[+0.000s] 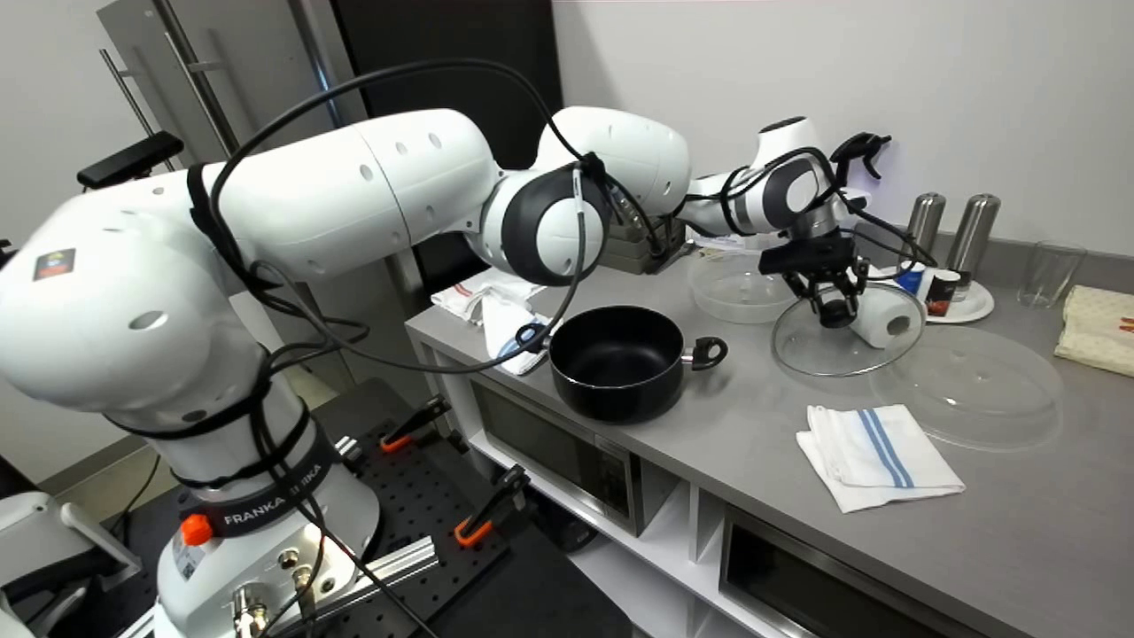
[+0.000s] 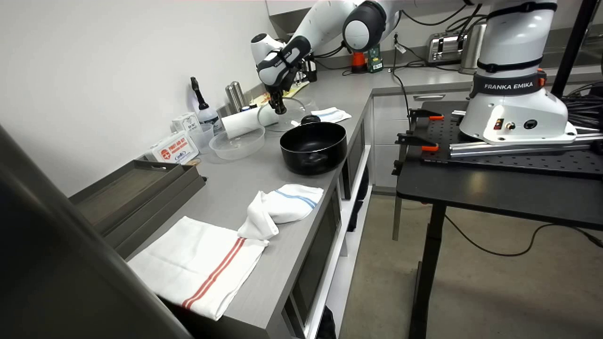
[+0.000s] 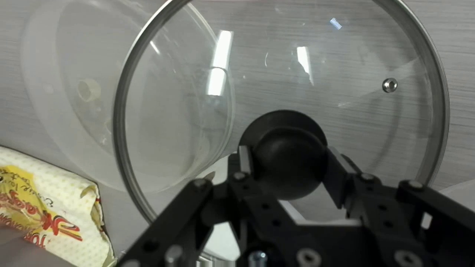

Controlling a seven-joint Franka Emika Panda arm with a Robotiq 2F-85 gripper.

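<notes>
My gripper is shut on the round black knob of a clear glass pot lid, one finger on each side of it. In exterior view 1 the lid is at the back of the counter, in front of the paper towel roll, its metal rim overlapping the flat clear plastic cover. Whether the rim touches the counter is hard to tell. The black pot stands uncovered nearer the robot base, to the left of the lid.
A clear plastic bowl is behind the lid. Steel shakers and small cups on a white plate line the wall. A folded blue-striped towel lies near the front edge. Counter is bare between pot and lid.
</notes>
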